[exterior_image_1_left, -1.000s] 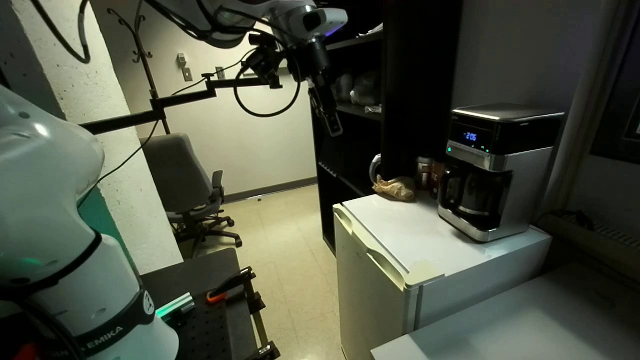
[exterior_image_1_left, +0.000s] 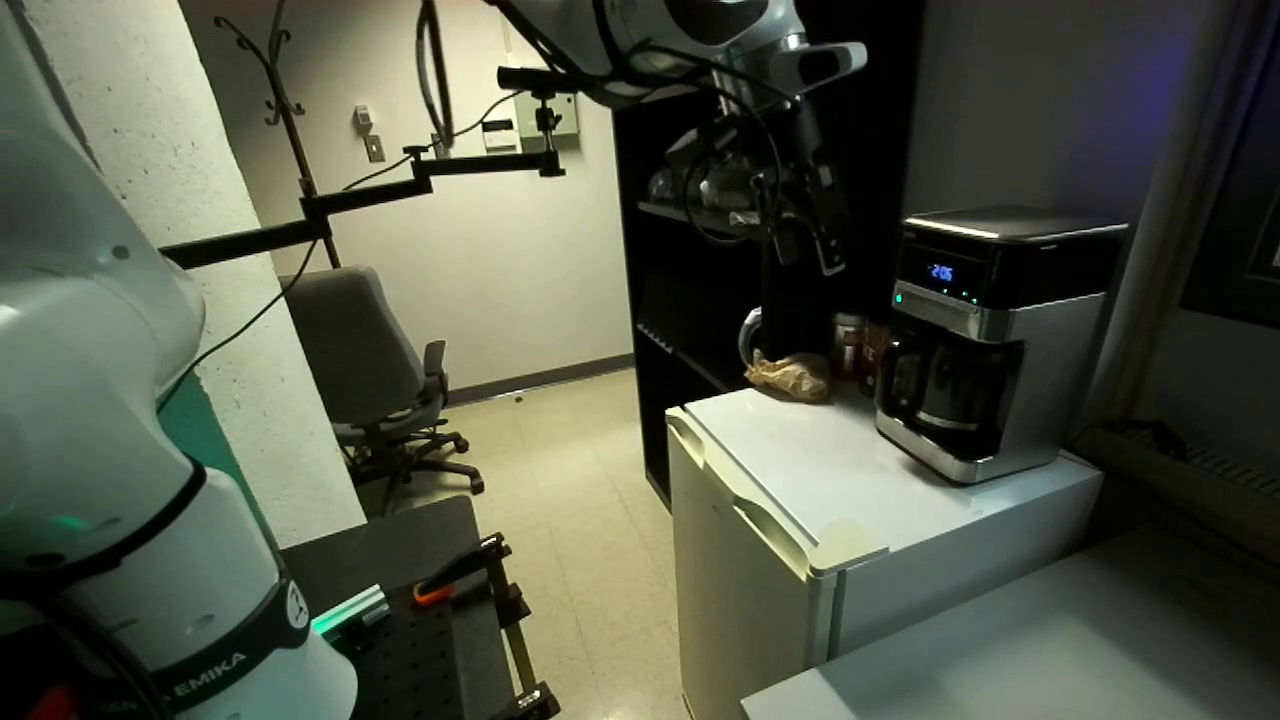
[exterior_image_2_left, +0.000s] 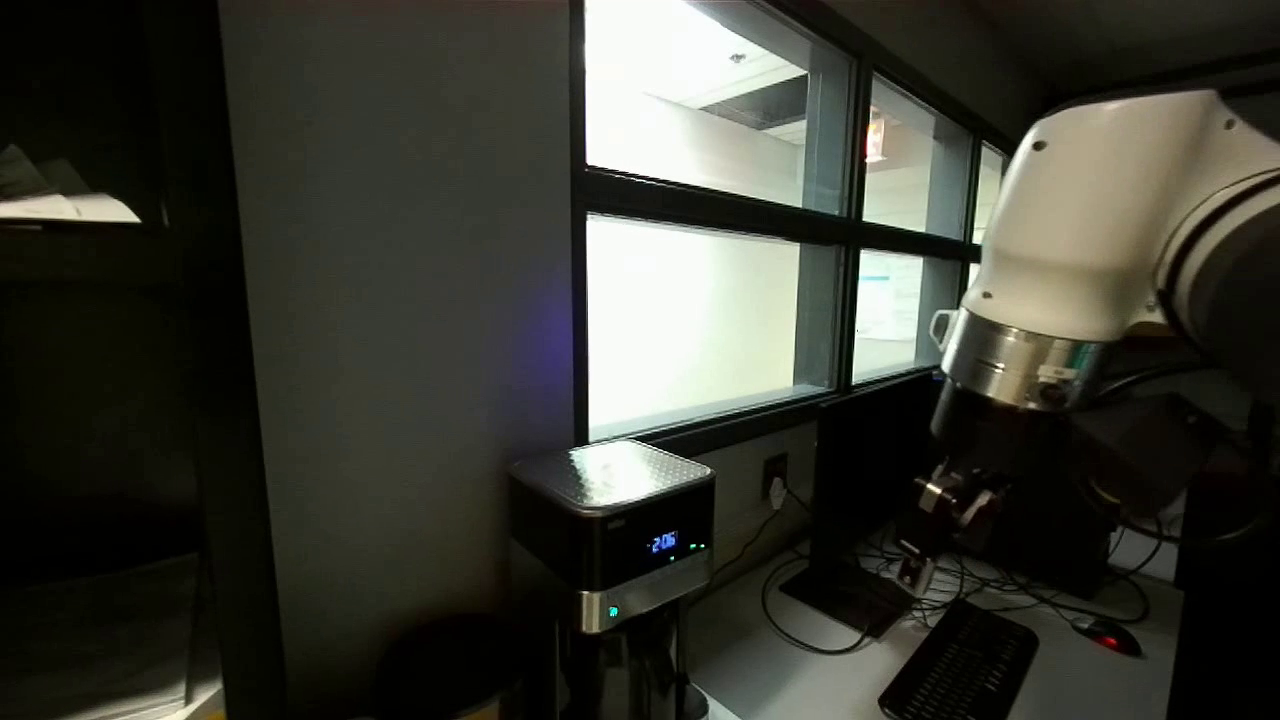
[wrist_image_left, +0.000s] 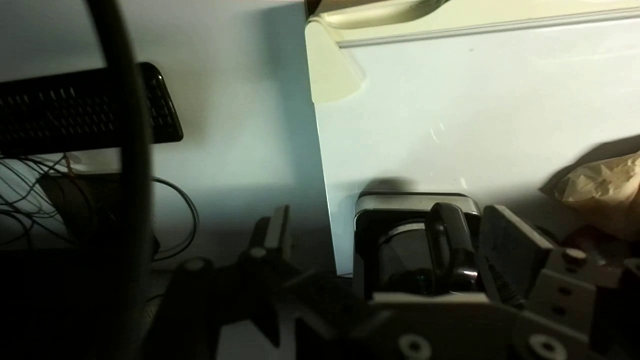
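Observation:
My gripper (exterior_image_1_left: 809, 254) hangs open in the air, above and in front of the coffee maker (exterior_image_1_left: 1014, 348), with no object between its fingers. The coffee maker is black and silver, its clock lit blue, and it stands on the white fridge top (exterior_image_1_left: 780, 450). Its dark glass carafe (exterior_image_1_left: 954, 384) sits in the lower bay. Seen from above in the wrist view, the carafe handle (wrist_image_left: 451, 246) appears between the two spread fingers, nearer the right one. In exterior view 2 the gripper (exterior_image_2_left: 942, 540) shows dark against the monitor.
A crumpled brown paper bag (exterior_image_1_left: 792, 376) and jars (exterior_image_1_left: 849, 346) sit at the back of the fridge top. Behind is a black shelf (exterior_image_1_left: 684, 312). A desk with a keyboard (exterior_image_2_left: 962, 660), mouse (exterior_image_2_left: 1108, 636) and loose cables adjoins the fridge. The fridge top's front is clear.
The arm has swung to the right in exterior view 1, bringing the gripper from in front of the shelf to near the coffee maker. The coffee maker and bag have not moved.

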